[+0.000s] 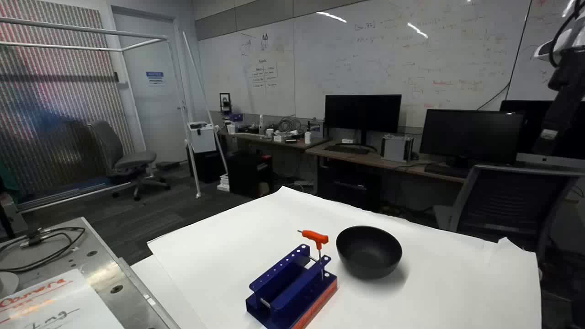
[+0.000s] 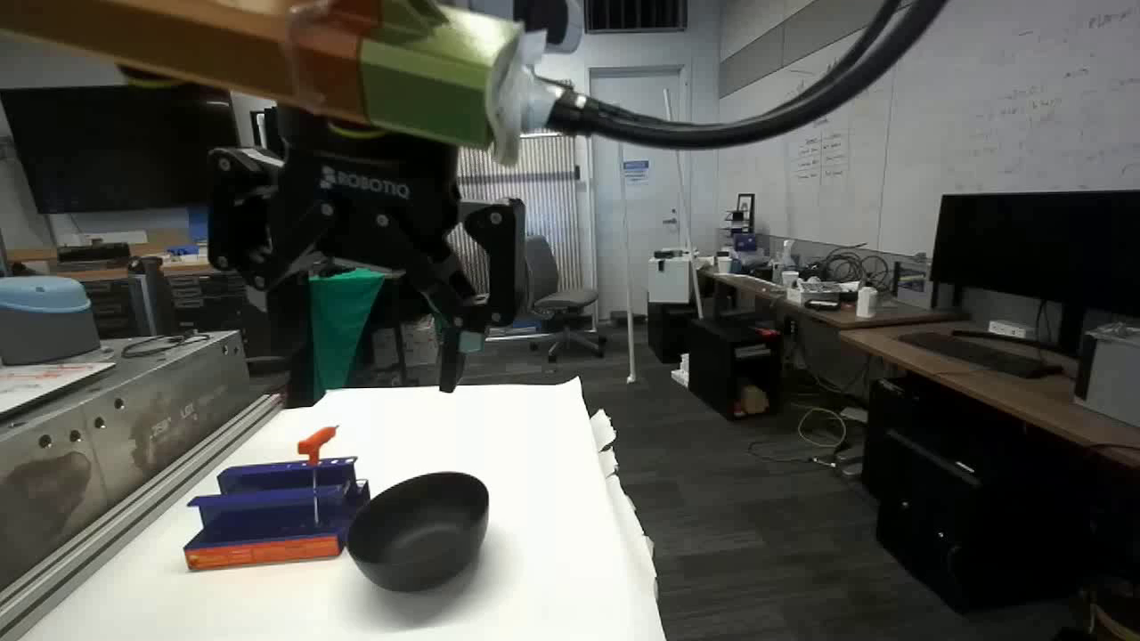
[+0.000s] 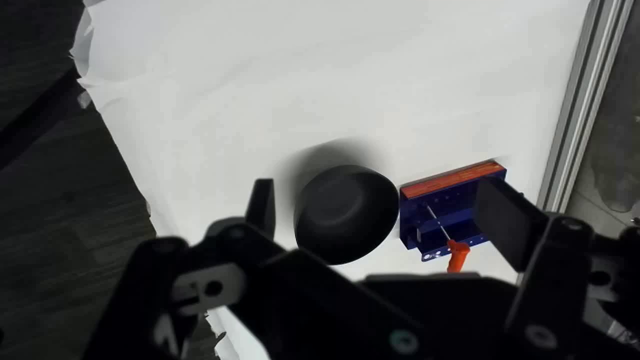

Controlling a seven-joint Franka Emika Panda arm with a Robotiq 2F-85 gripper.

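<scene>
A blue rack (image 1: 290, 285) with an orange-red edge lies on the white-covered table. An orange-handled hex key (image 1: 316, 237) stands upright in one end of it, its metal shaft (image 2: 315, 493) running down into the rack. Right beside the rack sits a black bowl (image 1: 369, 252), and nothing shows inside it. Above the table hangs my gripper, its fingers wide open with nothing held. The wrist view looks down between the fingers onto the bowl (image 3: 346, 214) and part of the rack (image 3: 414, 210); one finger (image 3: 504, 222) hides the rack's far end.
White paper (image 2: 534, 449) covers the table, with clear room beyond the bowl. A metal rail (image 3: 576, 120) borders the rack's side. Past the other edge the table drops to dark floor (image 3: 72, 240). A metal bench (image 1: 98, 257) with cables stands alongside.
</scene>
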